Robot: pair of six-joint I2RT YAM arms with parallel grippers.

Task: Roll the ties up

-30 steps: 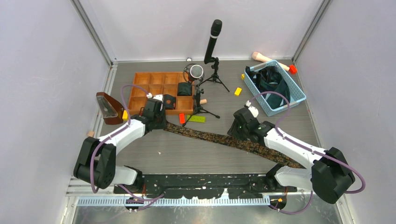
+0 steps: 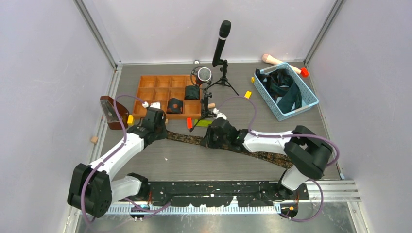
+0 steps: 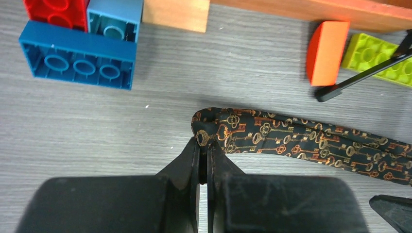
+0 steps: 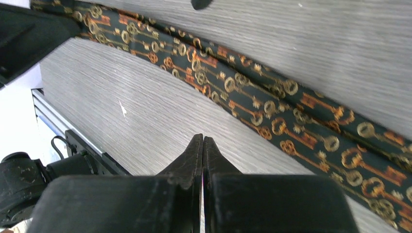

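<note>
A dark tie printed with golden keys (image 2: 182, 137) lies stretched diagonally across the table toward the front right, folded lengthwise. Its left end is bunched in my left gripper, which is shut on it, as the left wrist view shows. My right gripper is shut with nothing showing between its fingertips, over the middle stretch of the tie. Two rolled dark ties (image 2: 175, 106) sit in the wooden compartment box (image 2: 154, 82). The blue basket (image 2: 309, 100) at the back right holds loose dark green fabric.
Microphone stands (image 2: 224, 77) occupy the back middle, with one leg reaching near the tie. Blocks, including an orange one (image 3: 326, 53) and a green one (image 3: 364, 51), lie behind the tie. A wooden object (image 2: 111, 114) stands at the left. The front strip of table is fairly clear.
My right gripper has moved left along the tie toward the middle. My left gripper has shifted slightly left and toward the front, drawing the tie's end with it.
</note>
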